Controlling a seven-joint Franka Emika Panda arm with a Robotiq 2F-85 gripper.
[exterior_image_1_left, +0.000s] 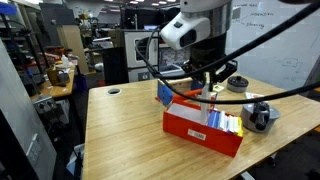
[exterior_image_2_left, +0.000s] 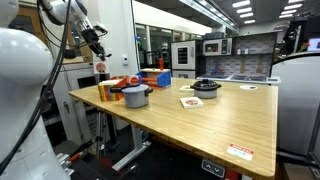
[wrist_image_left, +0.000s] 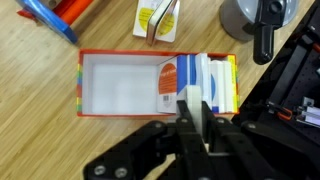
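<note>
My gripper is shut on a slim white book-like item (wrist_image_left: 192, 98), which hangs upright over the red box. In exterior view 1 the held white item (exterior_image_1_left: 205, 112) shows as a pale strip below the arm, its lower end at the box's opening; whether it touches anything inside is unclear. The red box (exterior_image_1_left: 188, 127) has a white interior (wrist_image_left: 120, 85). Several thin books (wrist_image_left: 218, 84) with white, blue and yellow edges stand at its right end in the wrist view, and a blue, white and orange cover (wrist_image_left: 168, 88) faces the empty left part.
A grey pot (exterior_image_1_left: 261, 116) with a black handle stands close to the box's right side. Behind the box lies a blue and red object (wrist_image_left: 50, 22). Bare wooden table (exterior_image_1_left: 120, 130) extends left of the box. Black cables (exterior_image_1_left: 270, 97) loop from the arm.
</note>
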